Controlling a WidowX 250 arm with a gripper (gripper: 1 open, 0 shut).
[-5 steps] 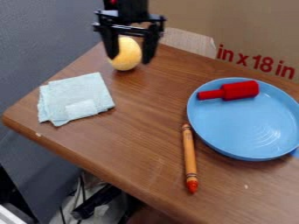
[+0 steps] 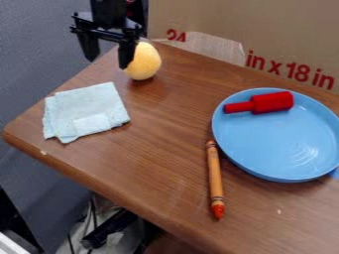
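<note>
The black gripper (image 2: 109, 46) hangs over the far left corner of the table, open, its two fingers apart. A pale yellow egg-shaped object (image 2: 145, 62) sits just right of and partly behind its right finger; I cannot tell if they touch. A folded pale cloth (image 2: 83, 113) lies at the left. A blue plate (image 2: 276, 149) at the right holds a red cylindrical object (image 2: 271, 102) with a handle. An orange crayon-shaped stick (image 2: 215, 180) lies left of the plate.
The wooden table (image 2: 159, 149) has clear room in its middle. A cardboard panel (image 2: 252, 40) stands along the back. Beyond the left edge is a dark grey area.
The gripper has moved left across the back of the table, from in front of the yellow object to its left, uncovering more of it. The other things have not moved.
</note>
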